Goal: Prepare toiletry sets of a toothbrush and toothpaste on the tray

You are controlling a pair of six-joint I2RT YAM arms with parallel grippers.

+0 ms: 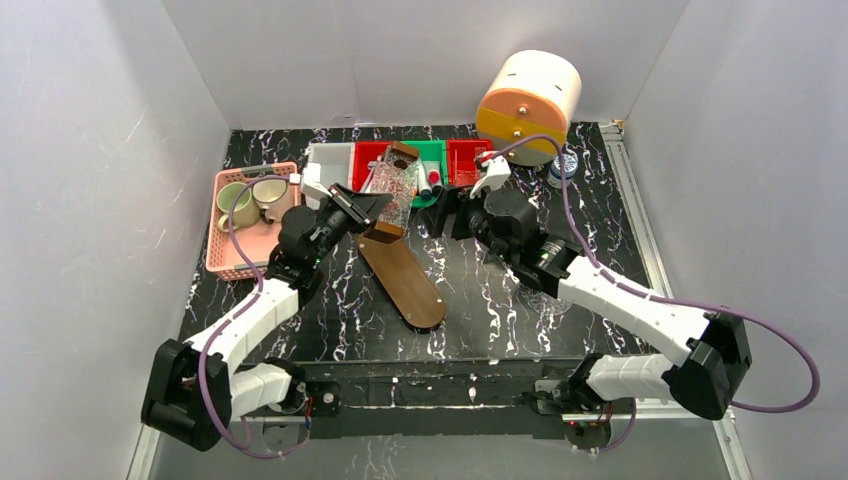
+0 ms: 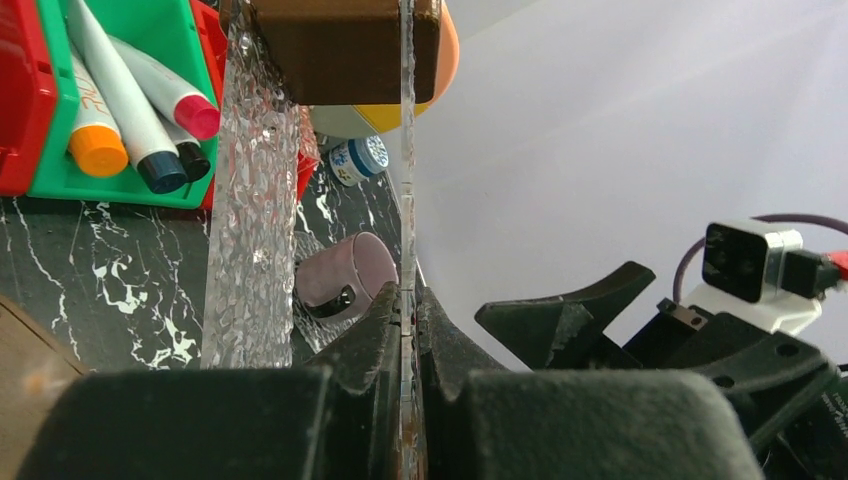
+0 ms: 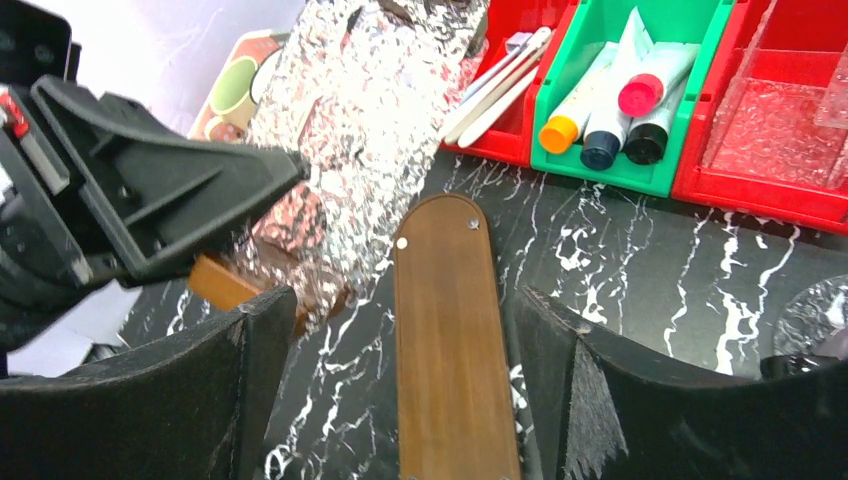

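Observation:
My left gripper is shut on the edge of the clear, rippled tray with brown end blocks; it hangs tilted above the table. In the left wrist view, the tray's clear edge runs between the fingers. Right of the tray, the right gripper is part open, with nothing between its fingers. White toothpaste tubes with coloured caps lie in the green bin. Several white toothbrushes rest in the red bin beside it, mostly hidden by the tray from above.
A brown wooden board lies mid-table below the tray. At left stands a pink basket with cups. A mauve cup is on the right side, near a blue-white jar. A round-topped drawer box stands at the back.

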